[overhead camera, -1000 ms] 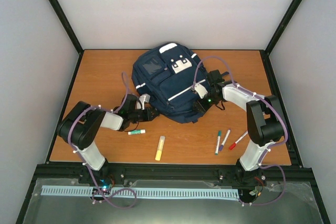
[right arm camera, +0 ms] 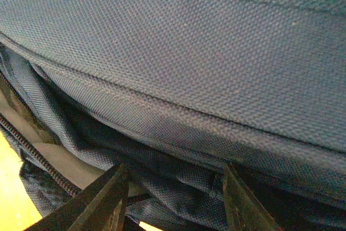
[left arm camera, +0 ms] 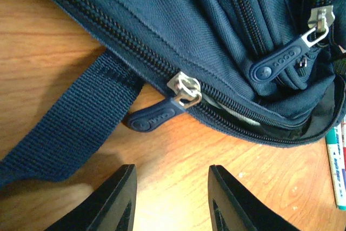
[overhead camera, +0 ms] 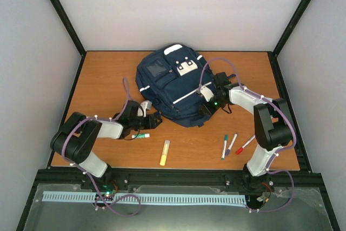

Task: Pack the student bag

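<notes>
The navy student bag (overhead camera: 175, 82) lies on the table, front pocket facing up. At its lower-left edge my left gripper (overhead camera: 160, 117) hovers low over the wood. In the left wrist view that gripper is open, bare table between its fingers; just beyond the tips hangs a navy zipper pull (left arm camera: 157, 114) from the bag's side zip. A second zipper pull (left arm camera: 277, 59) is farther up. My right gripper is at the bag's lower-right side with its fingers apart, against dark folded fabric (right arm camera: 167, 158); whether cloth lies between them is unclear.
A yellow-and-white tube (overhead camera: 165, 152) lies at front centre, a green-capped marker (overhead camera: 141, 136) below the left gripper. Several markers, including a red one (overhead camera: 245, 144), lie front right. A bag strap (left arm camera: 75, 117) stretches across the wood left of the zipper pull.
The left arm has drawn back slightly to the left, its gripper now a little lower beside the bag. The right arm and bag look unmoved.
</notes>
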